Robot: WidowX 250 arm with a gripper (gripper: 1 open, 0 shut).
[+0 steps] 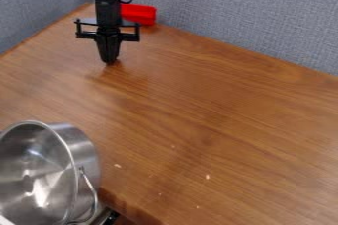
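My black gripper (110, 57) is low over the wooden table at the back left, its fingertips together and nothing visible between them. Behind it, a red object (138, 14) lies near the back corner, partly hidden by the arm.
A steel pot (69, 165) with a handle stands at the front left edge. Padded grey walls (238, 12) border the back and left. The middle and right of the table (224, 120) are clear.
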